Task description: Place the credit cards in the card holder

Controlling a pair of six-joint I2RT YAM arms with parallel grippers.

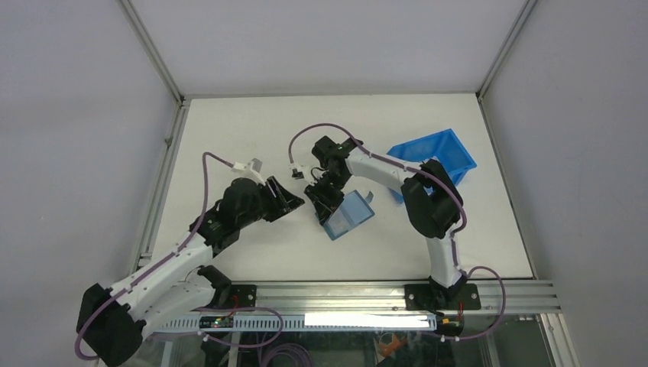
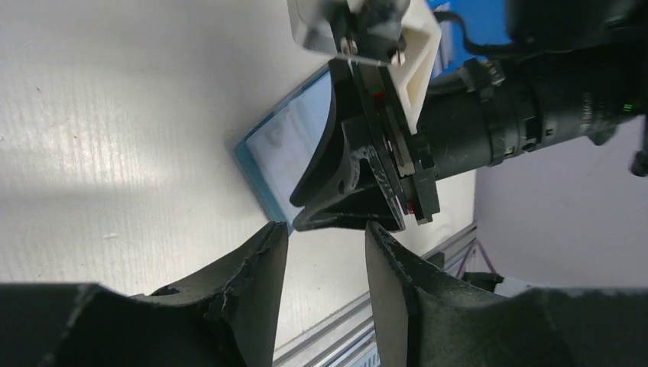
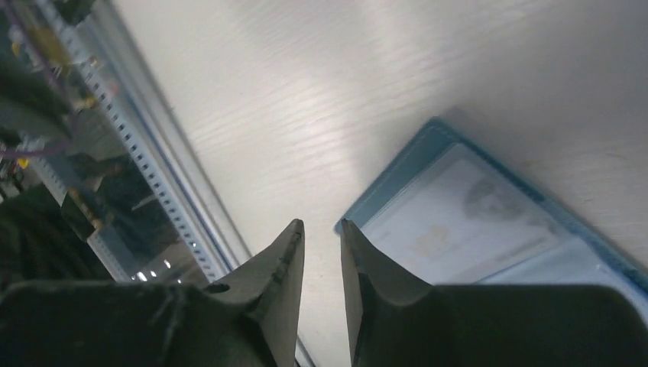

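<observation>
The card holder (image 1: 352, 216), a flat blue-edged sleeve with pale panels, lies open at an angle on the table. Over its left part hangs my right gripper (image 1: 324, 217), which covers that side from above. The right wrist view shows a whitish card-like panel (image 3: 462, 218) inside the blue border, with a greyish patch and a faint tan patch; whether it is a card or a pocket, I cannot tell. Only a small gap separates the right fingers (image 3: 286, 260), with nothing between them. My left gripper stands left of the holder, its fingers apart and empty. No loose card shows.
At the right back stands a blue bin (image 1: 461, 153), partly behind my right arm. A small grey-blue strip (image 1: 369, 196) sticks out by the holder's upper edge. The two grippers are close together. Free table lies behind and in front.
</observation>
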